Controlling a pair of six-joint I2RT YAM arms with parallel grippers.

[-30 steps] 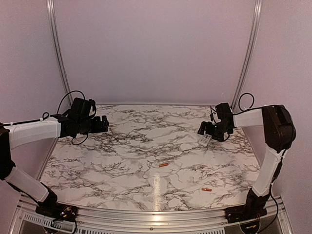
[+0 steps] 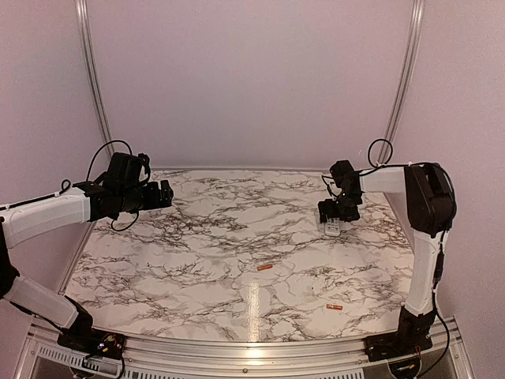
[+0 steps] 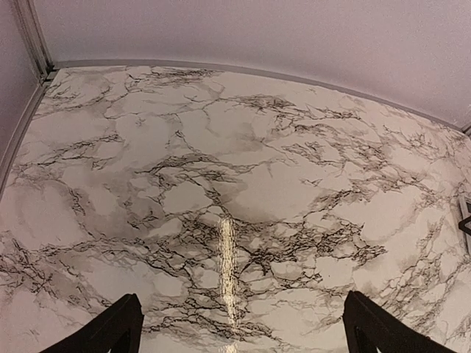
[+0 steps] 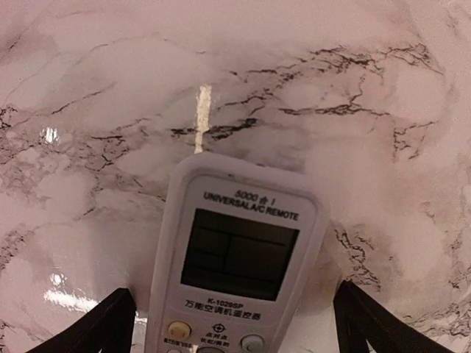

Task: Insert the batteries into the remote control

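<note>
The white remote control (image 2: 332, 228) lies face up under my right gripper (image 2: 330, 207) at the table's right. In the right wrist view the remote (image 4: 239, 254) sits between the two parted fingertips, which stand either side of it; whether they touch it I cannot tell. Two orange batteries lie apart on the table, one near the middle (image 2: 264, 267), one at the front right (image 2: 334, 307). My left gripper (image 2: 162, 195) hangs open over the left of the table, with bare marble below it in the left wrist view.
The marble table (image 2: 205, 253) is otherwise clear, bounded by pale walls and a metal rail along the front edge (image 2: 245, 347).
My right arm has moved left, and the remote beneath it has turned to lie straighter. The left arm has shifted slightly left; the batteries are unchanged.
</note>
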